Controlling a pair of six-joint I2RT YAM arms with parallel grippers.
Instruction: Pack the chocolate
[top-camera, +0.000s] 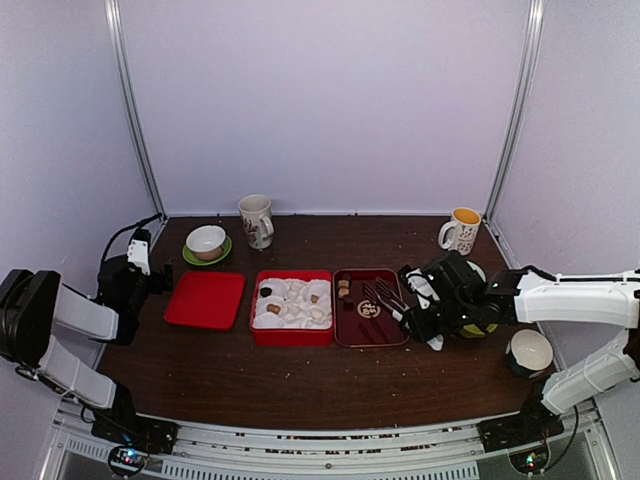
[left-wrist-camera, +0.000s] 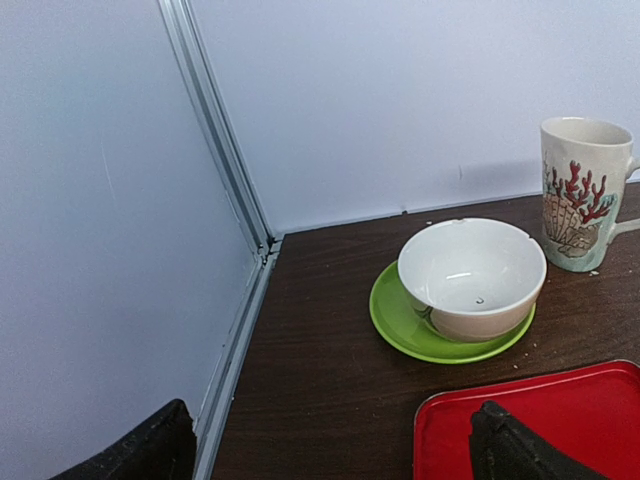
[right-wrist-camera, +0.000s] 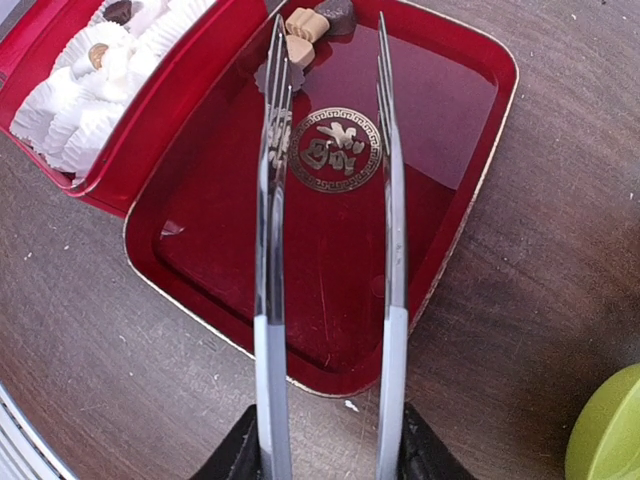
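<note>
A red box (top-camera: 291, 334) holds white paper cups with a few chocolates. Right of it, a dark red tray (top-camera: 385, 337) carries several chocolates (right-wrist-camera: 308, 25) at its far left corner. My right gripper hovers over this tray, its long metal tongs parted, tips near the chocolates, with nothing visibly held. My left gripper (top-camera: 155, 272) is at the left beside a red lid (top-camera: 205, 299); in its wrist view its two dark fingers stand wide apart.
A bowl (top-camera: 206, 239) on a green plate and a tall mug (top-camera: 255, 222) stand back left. An orange-lined mug (top-camera: 460, 230) is back right, a small bowl (top-camera: 529, 350) front right. The front table is otherwise clear.
</note>
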